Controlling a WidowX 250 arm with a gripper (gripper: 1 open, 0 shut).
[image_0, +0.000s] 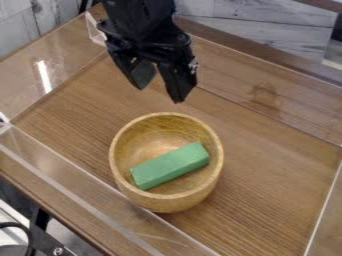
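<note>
A dark robot gripper (158, 78) hangs from the top centre of the view over the wooden surface, open, with nothing seen between its fingers. Below it and toward the viewer, apart from it, a round tan bowl (139, 135) holds a green rectangular block (170, 165), lying flat on the bowl's bottom.
The wooden tray floor (267, 150) is clear to the right of the bowl and to its left. Clear plastic edging runs along the left side. A pale marbled surface lies beyond the back edge, and a black cable (16, 228) is at the lower left.
</note>
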